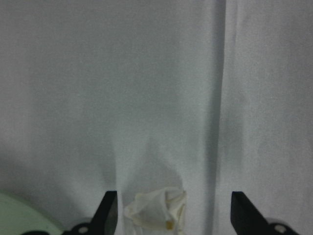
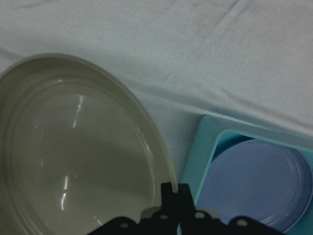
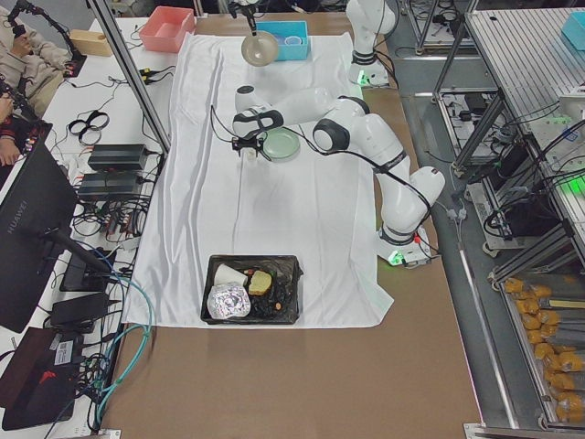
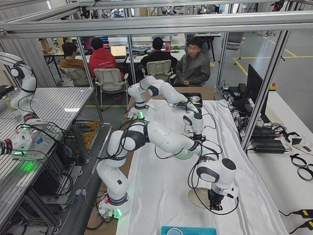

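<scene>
My left gripper is open, low over the white cloth, with a crumpled whitish scrap (image 1: 151, 208) between and below its fingertips. A pale green plate (image 1: 19, 218) lies beside it. My right gripper is shut on the rim of a beige plate (image 2: 80, 147), next to a light blue bin (image 2: 200, 152) holding a blue plate (image 2: 257, 181). In the camera left view the beige plate (image 3: 260, 55) is at the back, left of that bin.
A black lined bin (image 3: 284, 302) with foil, a white item and a yellow piece stands at the cloth's other end. A red bin (image 3: 167, 35) is on the side table. Most of the cloth (image 3: 201, 192) is clear.
</scene>
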